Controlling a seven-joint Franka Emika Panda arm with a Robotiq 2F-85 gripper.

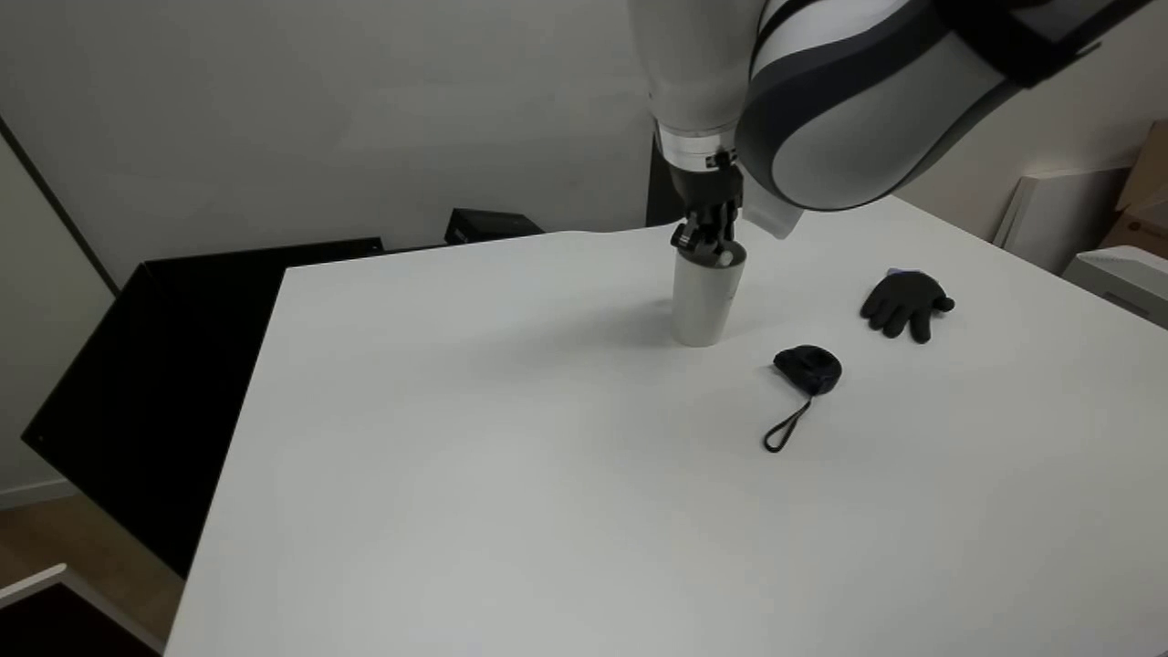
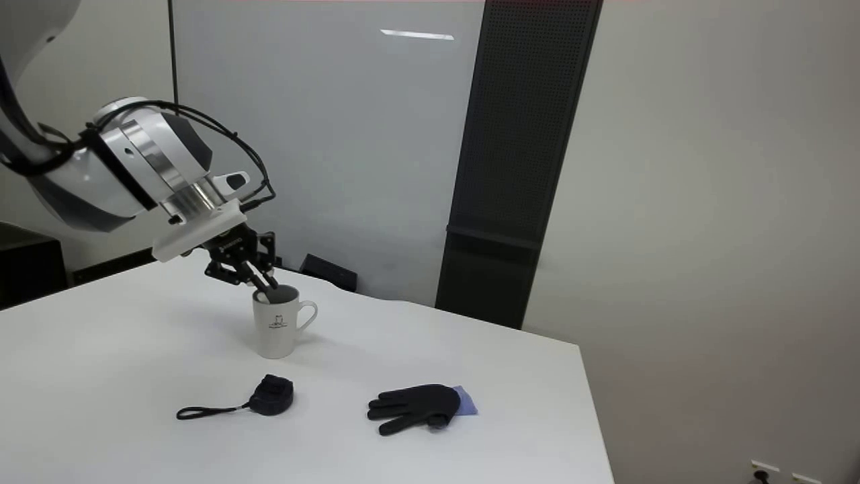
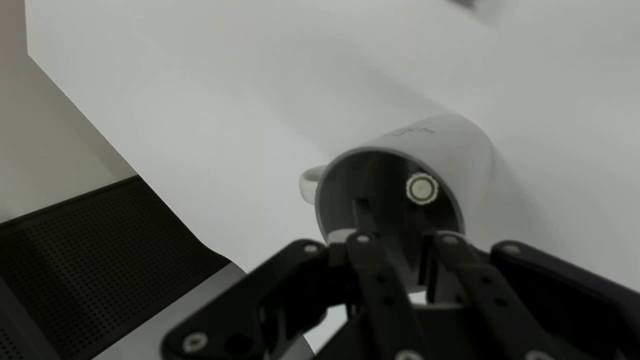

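Note:
A white mug [image 2: 272,335] with a small printed logo and a side handle stands upright on the table. Inside it, the round white ribbed end of an object [image 3: 422,188] leans near the rim; the rest of that object is hidden in the dark interior. My gripper comes down over the mug's mouth, its two narrow black fingers [image 3: 364,216] reaching over the opening. A gap shows between them, with nothing visibly held. The white end appears just past the tip of the right-hand finger in the wrist view, not between the two.
A black tape measure [image 1: 810,369] with a wrist strap lies in front of the mug. Off to the side rests a black glove [image 2: 415,406] with a bluish piece beneath it. Most of the white table [image 1: 460,471] is bare.

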